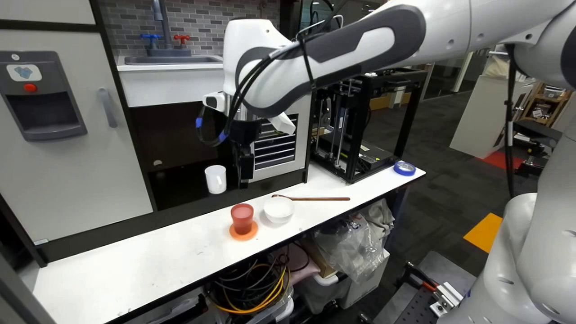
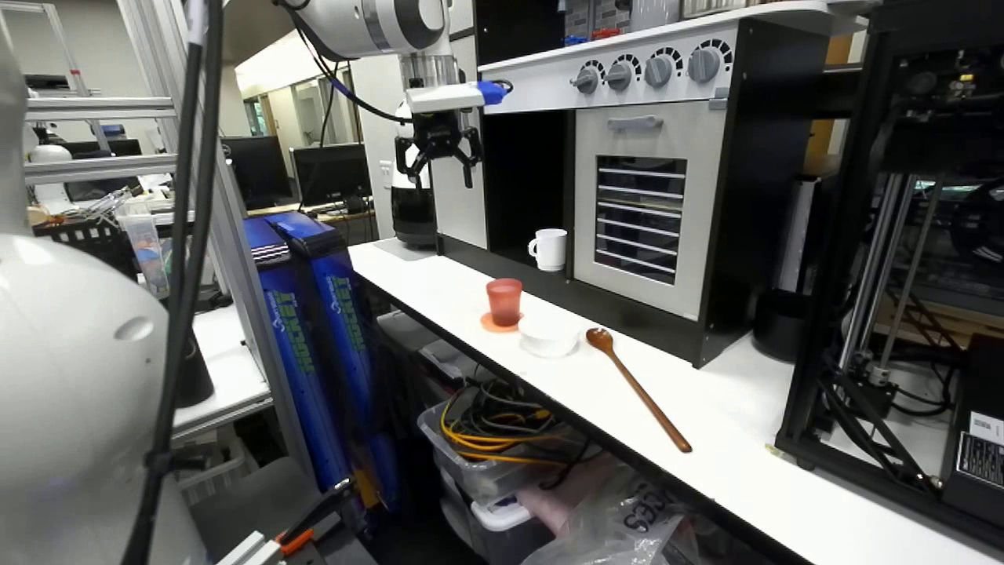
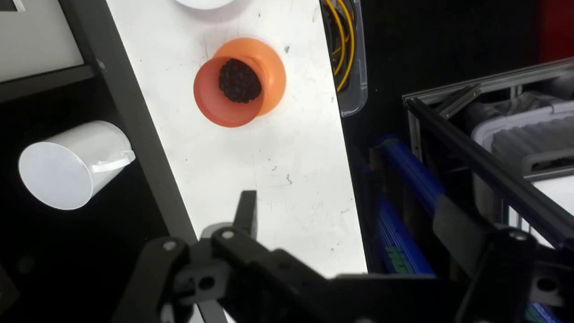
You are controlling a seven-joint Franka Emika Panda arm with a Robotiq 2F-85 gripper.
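On the white counter (image 1: 146, 270) a red cup (image 1: 241, 217) stands on an orange coaster (image 3: 275, 75). Looking down from the wrist, I see a dark lumpy thing (image 3: 239, 81) inside the cup. Beside it sits a white bowl (image 2: 548, 337), with a brown wooden spoon (image 2: 640, 391) lying close by. A white mug (image 3: 80, 161) is in the dark cabinet opening behind the counter. High above the counter, apart from all of these, hangs my gripper (image 2: 442, 179). Its fingers (image 3: 246, 211) are spread open and nothing is between them.
The toy oven (image 2: 635, 212) stands behind the counter, beside the mug's opening. A black-framed machine (image 1: 356, 129) occupies the counter's far end, near a blue tape roll (image 1: 404, 168). The counter left of the cup in exterior view 1 is bare.
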